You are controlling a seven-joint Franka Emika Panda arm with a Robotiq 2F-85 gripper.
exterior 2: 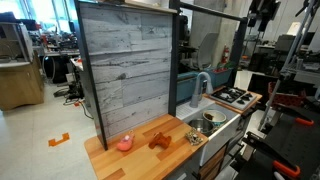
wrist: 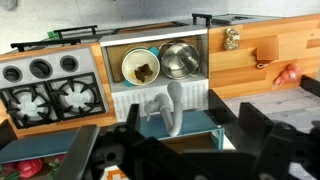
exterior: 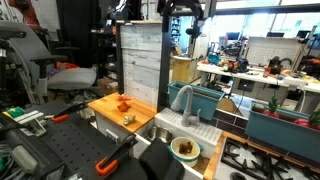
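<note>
My gripper hangs high above the toy kitchen, with its dark fingers spread wide and nothing between them. In the first exterior view the gripper (exterior: 181, 40) shows at the top, over the sink area. The second exterior view has the gripper (exterior 2: 265, 15) at the upper right. Below, the sink (wrist: 118, 70) holds a bowl (wrist: 128, 68) with brown pieces inside and a metal pot (wrist: 180, 60) beside it. A grey faucet (wrist: 176, 100) rises behind the sink.
A stove (wrist: 54, 92) with burners and knobs adjoins the sink. On the wooden counter lie a tan figure (exterior 2: 192, 136), an orange-red toy (exterior 2: 160, 140) and a pink toy (exterior 2: 125, 143). The white panel (exterior 2: 130, 80) stands upright behind the counter. Potted plants (exterior: 272, 105) line the rear ledge.
</note>
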